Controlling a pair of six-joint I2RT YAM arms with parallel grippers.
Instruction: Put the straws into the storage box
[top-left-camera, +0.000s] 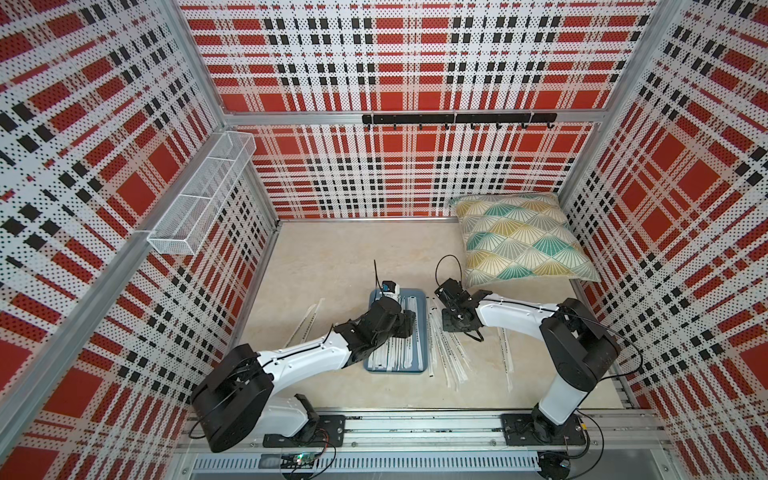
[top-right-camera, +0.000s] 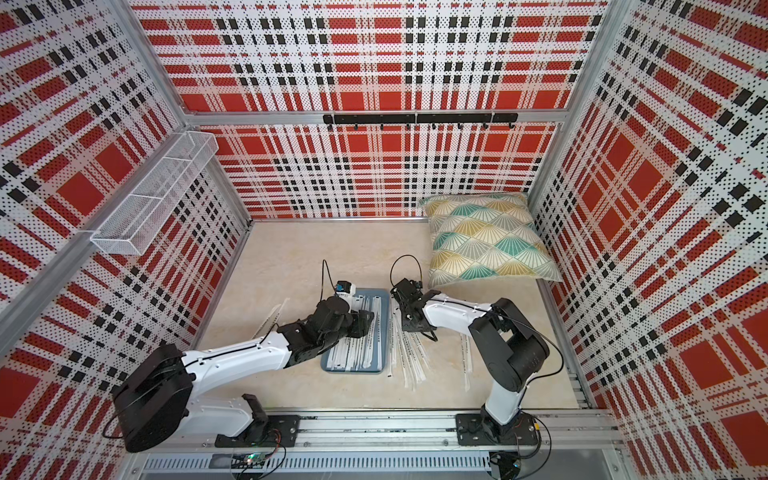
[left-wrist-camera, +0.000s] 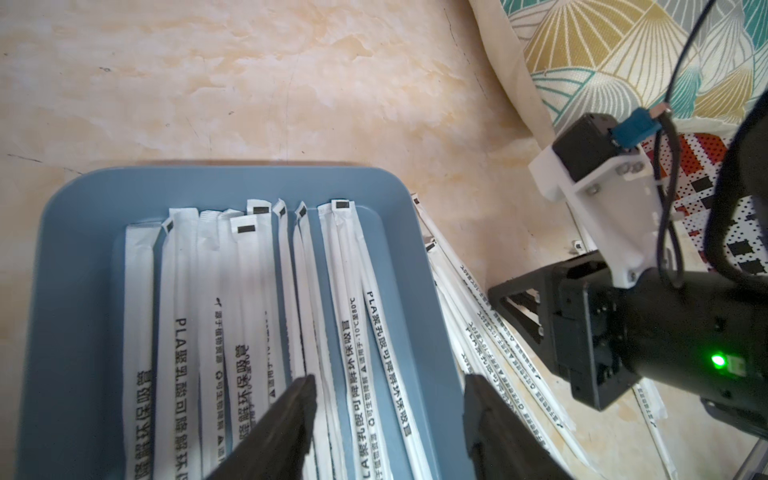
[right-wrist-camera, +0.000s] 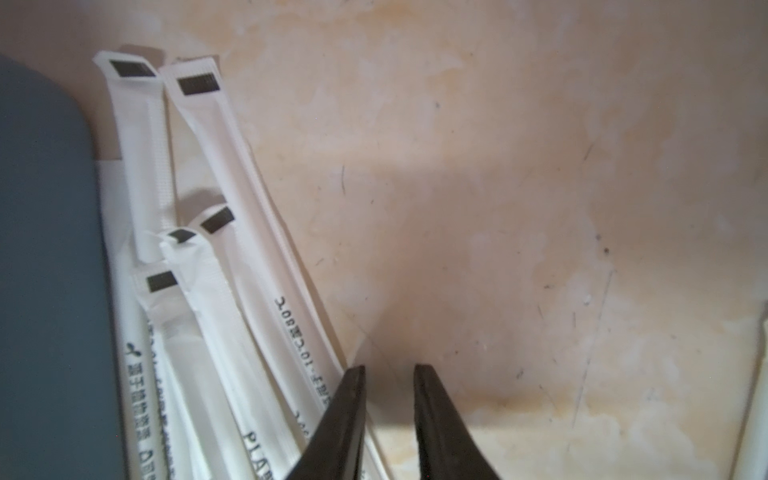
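Observation:
A blue-grey box holds several paper-wrapped straws lying lengthwise, with my left gripper open above its right part, nothing between its fingers. Right of the box a loose bunch of straws lies on the table. My right gripper is low at this bunch's right edge, its fingers part open, one over a straw; whether anything is between them is unclear. More loose straws lie at the table's left and right.
A patterned cushion lies at the back right. A white wire basket hangs on the left wall. The back left of the table is clear.

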